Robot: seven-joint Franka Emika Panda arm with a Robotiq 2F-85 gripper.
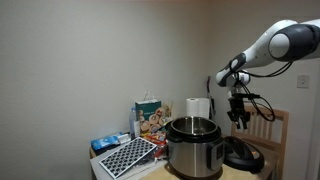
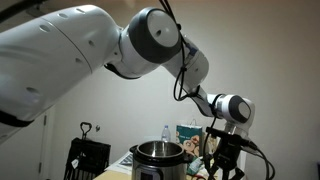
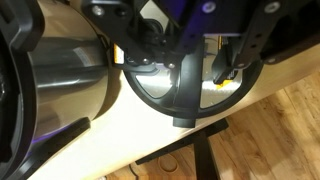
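Observation:
My gripper [image 1: 239, 123] hangs above a dark round lid [image 1: 242, 153], with a clear gap between them in exterior view 1. In exterior view 2 the gripper [image 2: 226, 173] reaches down at the right, near the bottom edge. Seen from the wrist, the gripper is over a black-rimmed disc with a grey inside, and a dark bar [image 3: 188, 95] runs down the middle between the fingers. Whether the fingers grip that bar cannot be told. A steel pressure cooker [image 1: 195, 155] stands uncovered to the lid's left, its black rim uppermost.
Left of the cooker lie a checkered tray [image 1: 127, 157], a blue package [image 1: 105, 144] and a patterned bag [image 1: 150, 115]. A paper roll [image 1: 197, 108] stands behind. A wooden chair [image 1: 280, 135] is at the right. The table edge [image 3: 235, 115] runs close by the lid.

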